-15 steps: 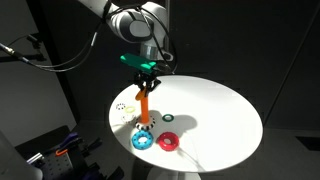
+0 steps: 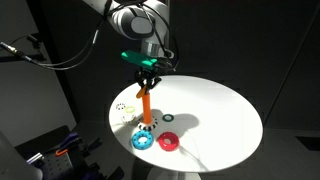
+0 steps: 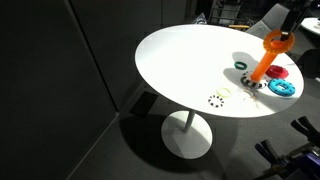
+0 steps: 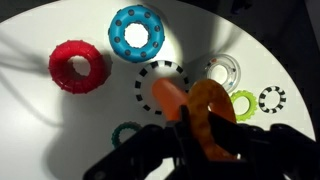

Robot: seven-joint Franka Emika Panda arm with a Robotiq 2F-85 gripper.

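Note:
Clamped in my gripper is an orange ring point(image 4: 208, 112), tilted on edge in the wrist view. An orange post point(image 3: 265, 67) stands upright on the table, with the held ring near its top; whether ring and post touch, I cannot tell. A black-and-white ring point(image 4: 148, 82) lies around the post's foot. The fingers partly hide the lower part of the orange ring in the wrist view.
On the white round table point(image 2: 215, 115) lie a blue ring point(image 2: 143, 140) and a red ring point(image 2: 168, 141) near the front. A dark green ring point(image 2: 168, 118) is close to the post. Several small rings, including a lime one point(image 4: 244, 104), lie on the post's other side.
The gripper and the orange ring have shifted only slightly to the right in exterior view 1. The blue and red rings have stayed in place.

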